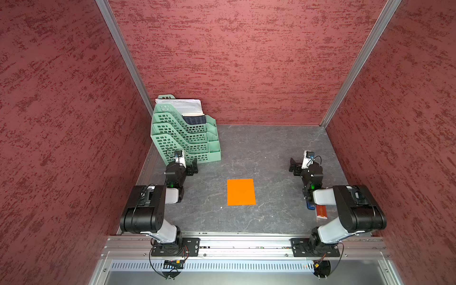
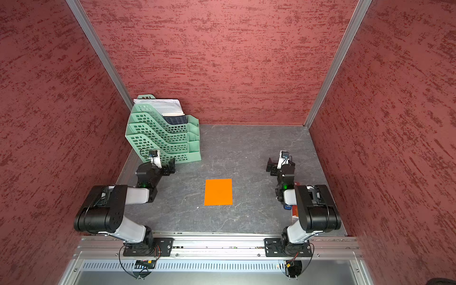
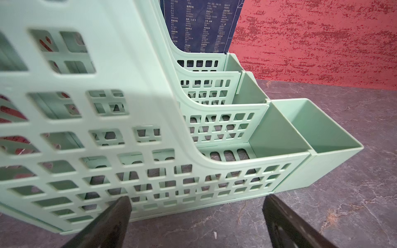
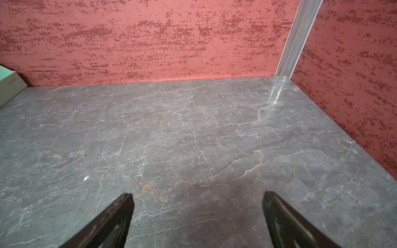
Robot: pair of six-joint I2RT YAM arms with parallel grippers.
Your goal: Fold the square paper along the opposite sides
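Note:
An orange square paper (image 1: 241, 192) (image 2: 218, 192) lies flat and unfolded on the grey table, near the front middle between the arms. My left gripper (image 1: 192, 166) is open with nothing between its fingers, back-left of the paper and facing the green rack. My right gripper (image 1: 295, 167) stands open and empty to the paper's back-right, over bare table. The paper is out of sight in both wrist views.
A mint multi-slot file rack (image 1: 185, 148) with papers (image 1: 178, 105) fills the back left, close to my left gripper. Small blue (image 1: 311, 205) and red (image 1: 321, 212) objects lie under the right arm. The middle and back right are clear.

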